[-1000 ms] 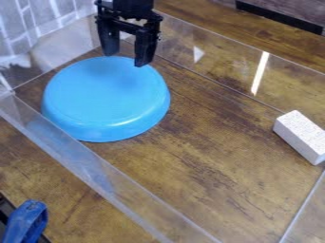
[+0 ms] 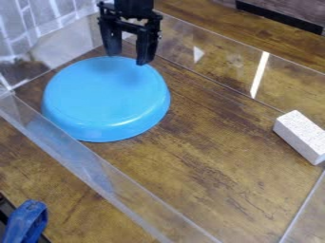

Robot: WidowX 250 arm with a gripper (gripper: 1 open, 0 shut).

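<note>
My gripper (image 2: 129,47), dark, hangs at the top centre of the camera view, above the back edge of a round blue disc (image 2: 105,100) that lies on the wooden floor. Its two dark fingers stand apart, and nothing shows between them.
A white block (image 2: 299,137) lies at the right. A blue object (image 2: 23,223) is at the lower left. Clear panels border the wooden surface (image 2: 191,171), whose middle and right are mostly bare.
My gripper has moved slightly to the right. The disc, block and blue object have not moved.
</note>
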